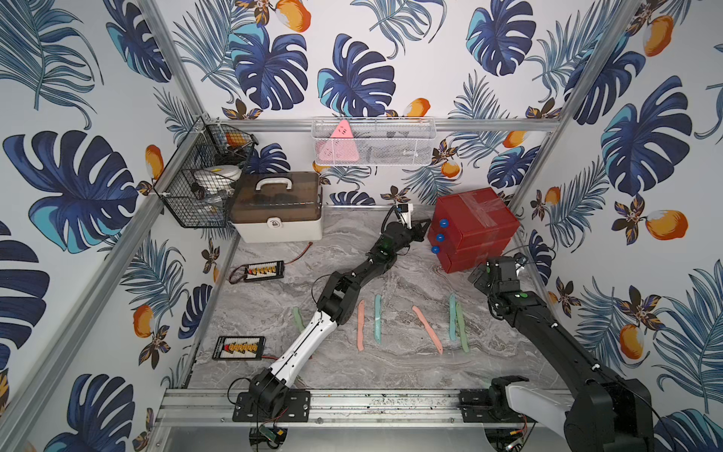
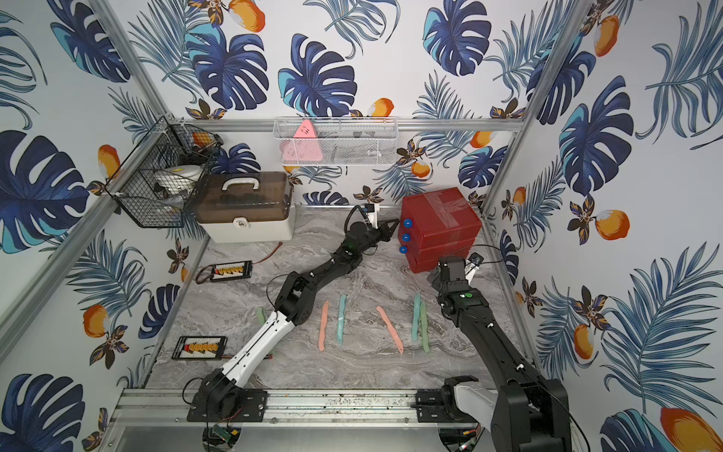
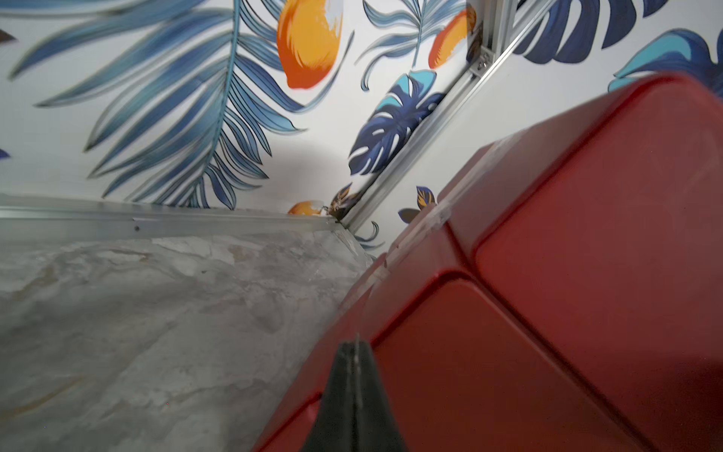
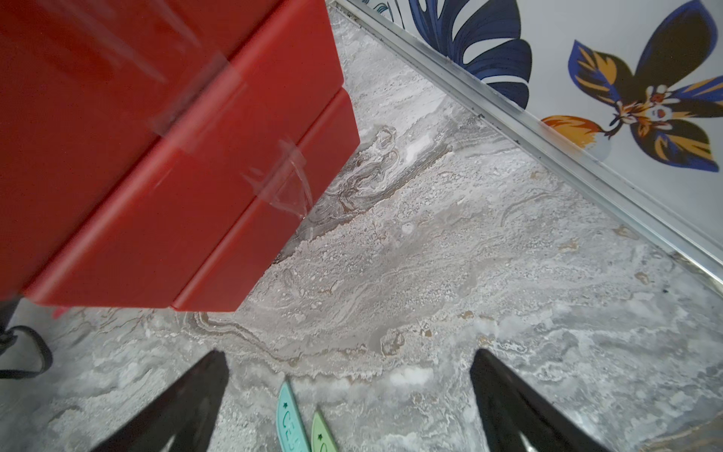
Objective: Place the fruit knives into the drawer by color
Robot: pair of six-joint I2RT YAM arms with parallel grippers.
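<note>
The red drawer box (image 1: 474, 229) with blue knobs (image 1: 440, 237) stands at the back right, its drawers closed. My left gripper is shut, nothing showing between its fingers, at the knob side of the box in the top views. My right gripper stands open and empty over the table, right of the box's near side. Fruit knives lie on the marble table: a pink knife (image 1: 360, 325) beside a teal knife (image 1: 378, 319), another pink knife (image 1: 427, 330), then a teal knife (image 1: 452, 317) beside a green knife (image 1: 461, 328). My left arm partly hides another green knife (image 1: 297, 317).
A white case with a brown lid (image 1: 275, 208) stands at the back left, below a black wire basket (image 1: 207, 180). Two power strips (image 1: 239, 347) lie near the left edge. A white mesh basket (image 1: 374, 143) hangs on the back rail. Bare table lies between the knives and the box.
</note>
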